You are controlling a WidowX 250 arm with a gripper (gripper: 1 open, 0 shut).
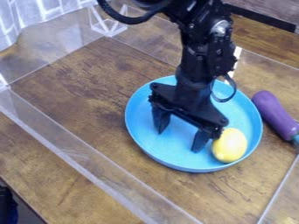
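My black gripper (184, 123) hangs from the top of the view, low inside a round blue bowl (145, 133), with its fingers spread open. A yellow, egg-shaped object (230, 145) lies in the bowl just to the right of the fingers. I see nothing held, though the arm hides part of the bowl's middle.
A purple eggplant-like object (274, 115) lies outside the bowl at the right. The wooden floor (70, 96) is bare to the left. Clear walls or strips run along the left and lower edges.
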